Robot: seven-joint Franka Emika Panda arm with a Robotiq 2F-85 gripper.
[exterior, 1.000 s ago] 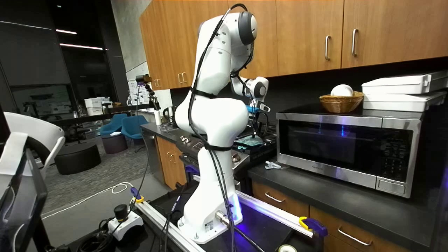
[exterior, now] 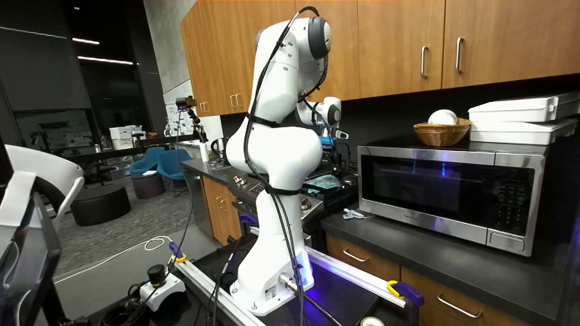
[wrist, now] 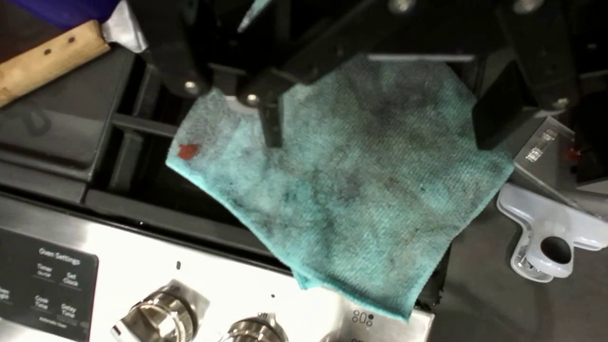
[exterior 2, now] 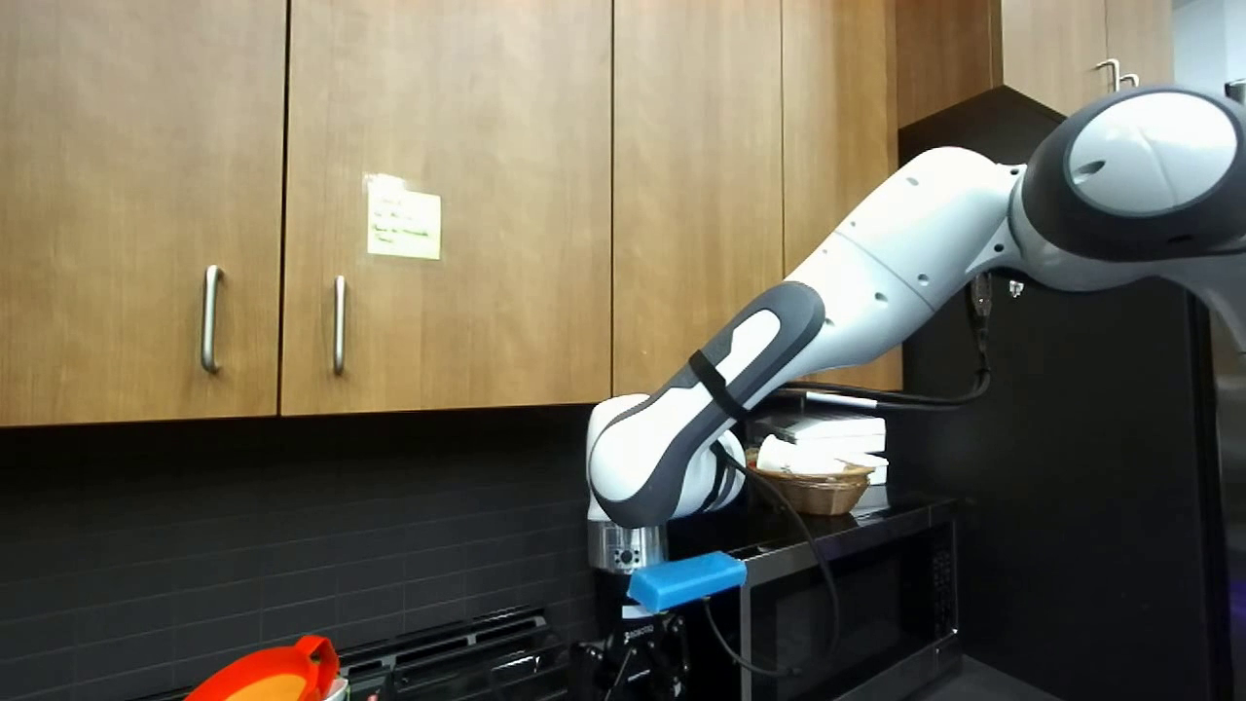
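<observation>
A teal cloth (wrist: 353, 188) with grey stains and a small red spot lies spread over the stove grate, one corner hanging over the control panel. In the wrist view my gripper is above the cloth, its two fingers wide apart and nothing held between them. How high it stands over the cloth is hard to judge. From the side, the cloth (exterior: 324, 182) shows as a small pale patch on the stove behind the arm. The second exterior view has the gripper (exterior 2: 631, 689) at its bottom edge, with the fingertips cut off.
A wooden-handled tool (wrist: 54, 57) lies left of the cloth, and a white clip (wrist: 550, 233) rests on the counter to its right. Stove knobs (wrist: 162, 316) line the front. The microwave (exterior: 446, 190) stands on the counter; a red-orange pan or bowl (exterior 2: 269, 676) is at the stove.
The wrist and gripper have shifted slightly left in the first exterior view. The arm's base and the surroundings are unchanged.
</observation>
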